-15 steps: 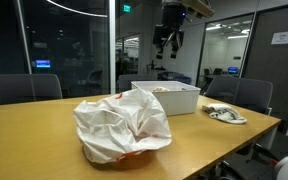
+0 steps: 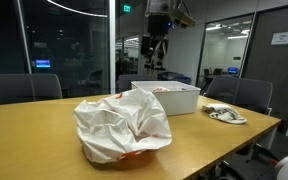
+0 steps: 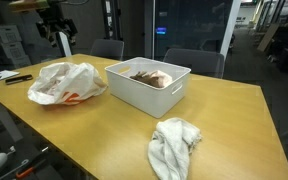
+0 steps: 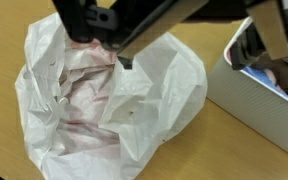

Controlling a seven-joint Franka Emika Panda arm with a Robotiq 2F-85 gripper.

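Note:
A crumpled white plastic bag [image 2: 122, 124] lies on the wooden table, its mouth gaping and pinkish folds showing inside in the wrist view. My gripper [image 2: 153, 47] hangs high above the table with its fingers apart and nothing between them. In exterior view 2 it is at the upper left, above the bag [image 3: 66, 84]. Seen from the wrist, the bag [image 4: 104, 105] is below, at the left and centre. A white bin [image 3: 139, 93] stands beside the bag, holding brown and pale soft items [image 3: 152, 77].
A whitish cloth [image 3: 174, 146] lies crumpled near the table's edge, apart from the bin. Dark flat items [image 3: 19, 78] rest at the table's far left end in exterior view 2. Chairs [image 3: 195, 64] stand behind the table, whose right part [image 3: 239, 115] is bare.
In exterior view 1, my gripper has shifted left and slightly lower, toward the area above the bag. The bag, bin and cloth look unmoved.

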